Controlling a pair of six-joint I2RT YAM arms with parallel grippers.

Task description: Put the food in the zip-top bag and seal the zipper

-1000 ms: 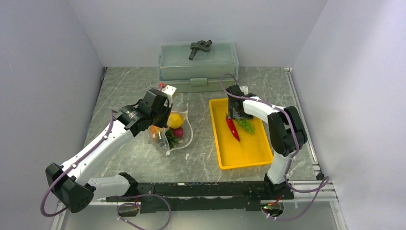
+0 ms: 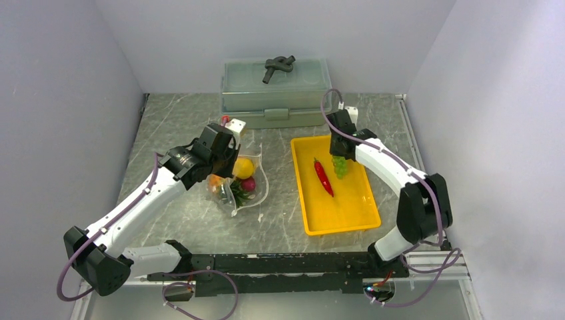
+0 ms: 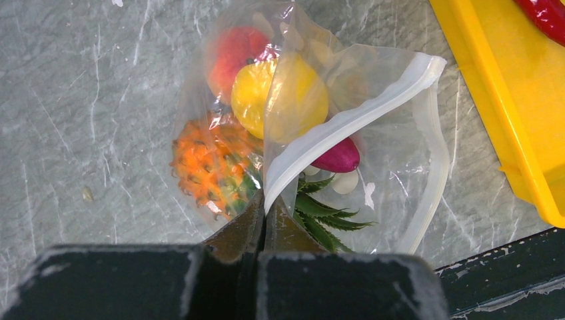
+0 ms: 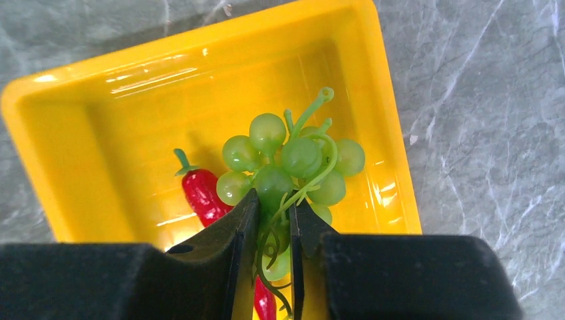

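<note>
Green grapes (image 4: 270, 160) hang from my right gripper, which is shut on the bunch near its stems. In the top view the grapes (image 2: 340, 167) are over the yellow tray (image 2: 307, 220). A red chili pepper (image 2: 323, 177) lies in the tray. My left gripper is shut on the white zip edge of the clear bag (image 3: 400, 73). The bag's mouth gapes to the right. Inside it are a yellow fruit (image 3: 293, 100), a red fruit (image 3: 233, 60), a pineapple (image 3: 213, 167) with green leaves, and a purple vegetable (image 3: 338, 156).
Bare grey tabletop (image 2: 280, 180) lies between the bag and the tray. Behind stands a translucent lidded box (image 2: 275, 87) with a dark knotted handle. Walls close in on both sides.
My right gripper has closed on the grapes and lifted them off the tray floor, shifting right in the top view. The left arm and the bag have stayed still.
</note>
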